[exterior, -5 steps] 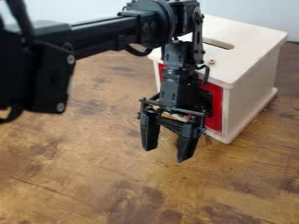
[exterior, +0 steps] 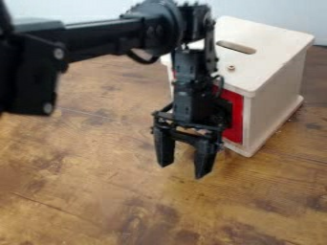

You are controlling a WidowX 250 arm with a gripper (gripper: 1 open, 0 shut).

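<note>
My black gripper (exterior: 185, 158) points down over the wooden tabletop, its two fingers apart with nothing between them. Behind it, at the right, sits a pale wooden box (exterior: 269, 96) with a slot in its top, a small knob and a red front panel (exterior: 232, 129). The gripper and wrist hang in front of that panel and hide much of it. Whether they touch the box cannot be told.
The brown wood table (exterior: 90, 201) is bare at the left and in the foreground. A white wall runs along the back. The arm crosses the upper left of the view.
The arm has shifted very slightly, its upper part a little higher and to the left; the gripper looks much the same and the box has not moved.
</note>
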